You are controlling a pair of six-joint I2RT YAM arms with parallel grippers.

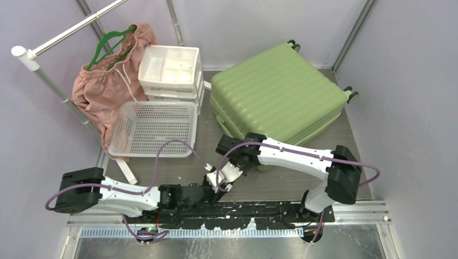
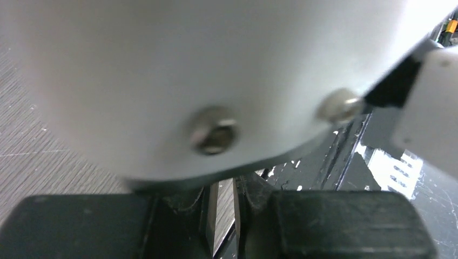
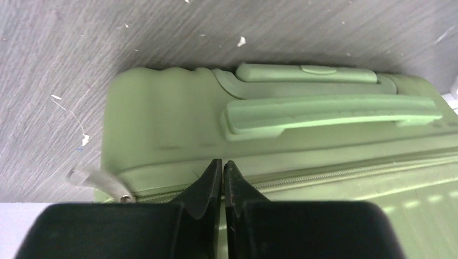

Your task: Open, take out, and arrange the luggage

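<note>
A green suitcase (image 1: 278, 91) lies flat at the back right. In the right wrist view its side shows a handle (image 3: 329, 113) and a zipper (image 3: 302, 178). My right gripper is at that zipper side, fingertips together; what is between them is not clear. My left gripper is low near the front edge, close beside the right wrist in the top view, its fingers slightly apart. A large pale part of hardware fills most of the left wrist view.
A white basket (image 1: 151, 105), stacked drawers (image 1: 167, 65) and a pink bag (image 1: 97, 86) on a rail stand at the left. On the floor between basket and front edge is a short white bar.
</note>
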